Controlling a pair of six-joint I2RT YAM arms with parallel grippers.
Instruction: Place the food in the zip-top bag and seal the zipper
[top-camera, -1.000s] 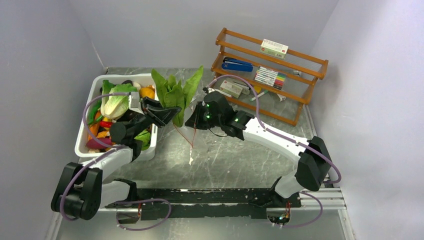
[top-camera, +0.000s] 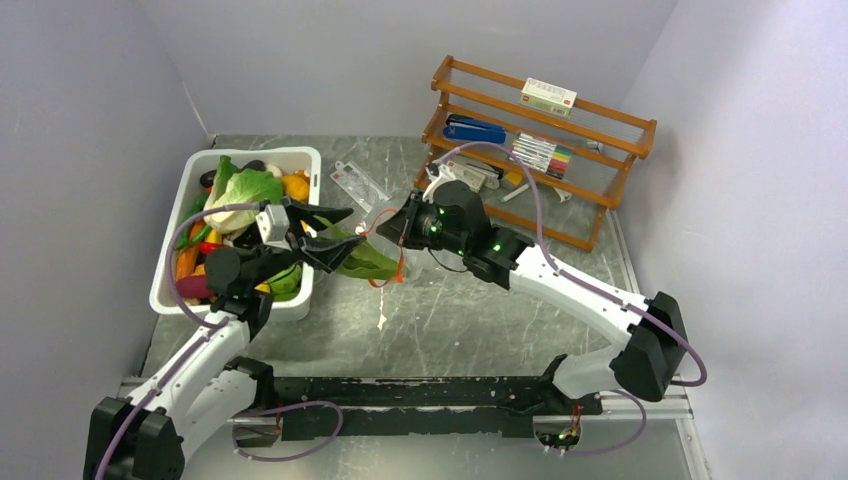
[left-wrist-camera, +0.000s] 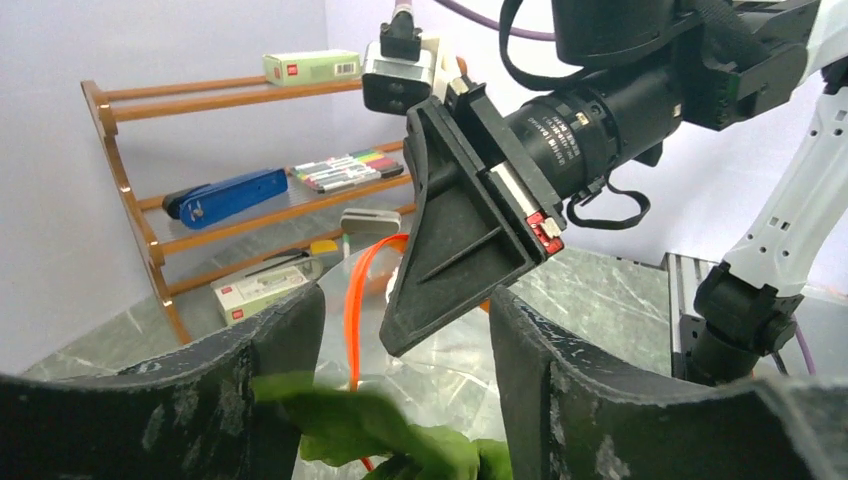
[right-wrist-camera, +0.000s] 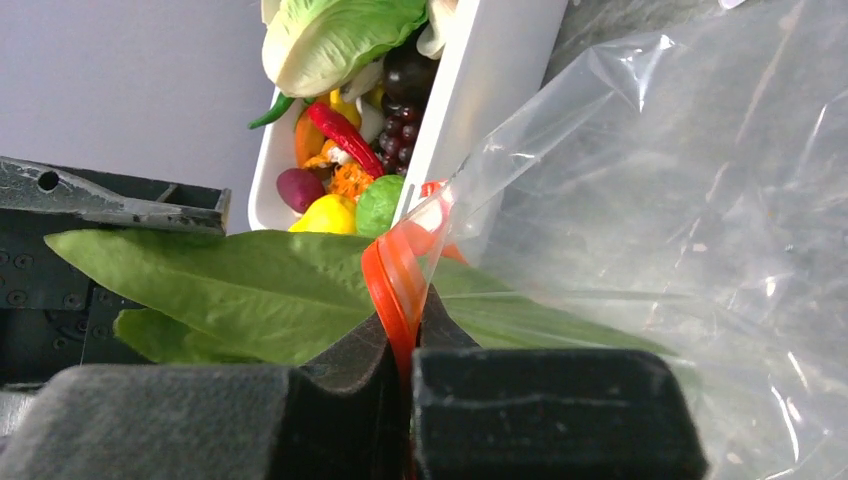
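Observation:
A clear zip top bag (right-wrist-camera: 700, 200) with an orange zipper hangs from my right gripper, which is shut on its rim. Long green leafy greens (top-camera: 365, 262) lie in the bag's mouth, partly inside, seen through the plastic in the right wrist view. My left gripper (top-camera: 338, 238) is part open at their outer end, its fingers on either side of the leaves in the left wrist view; whether it touches them is unclear.
A white bin (top-camera: 162, 285) of toy vegetables and fruit stands at the left. A wooden rack (top-camera: 600, 230) with boxes, pens and tools stands at the back right. The front middle of the table is clear.
The greens went from upright above the bag to lower, lying in its mouth. My left gripper opened somewhat and shifted; the right arm moved slightly right.

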